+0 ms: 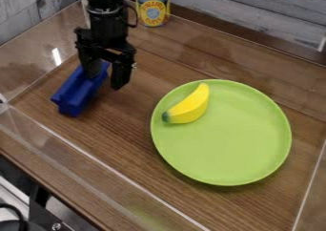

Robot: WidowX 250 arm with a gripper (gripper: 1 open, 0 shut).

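Note:
The black gripper [105, 63] hangs at the upper left, open, its fingers low over a blue rectangular block [76, 94] that lies lengthwise on the wooden counter. The fingers overlap the block's far end in view; whether they touch it cannot be told. A yellow banana [188, 105] lies on the left part of a green plate [238, 149] to the right.
A can with a yellow label [152, 8] stands at the back near the wall. The counter [216, 53] is clear behind the plate. The counter's edge and dark cables are at the lower left.

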